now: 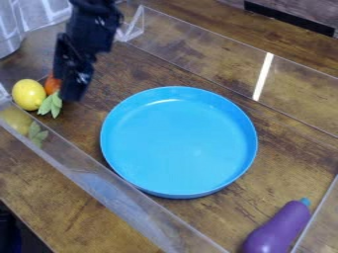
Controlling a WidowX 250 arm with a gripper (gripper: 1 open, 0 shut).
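My dark gripper hangs at the upper left, blurred, its open fingers low over a round red tomato with pale green leaves, which it partly hides. Just left of the tomato lies a yellow round object, like a lemon. A large blue plate occupies the middle. A purple eggplant lies at the lower right, well away from the gripper.
Clear plastic walls border the wooden surface. A whitish object is at the top left corner. The wood behind and right of the plate is clear.
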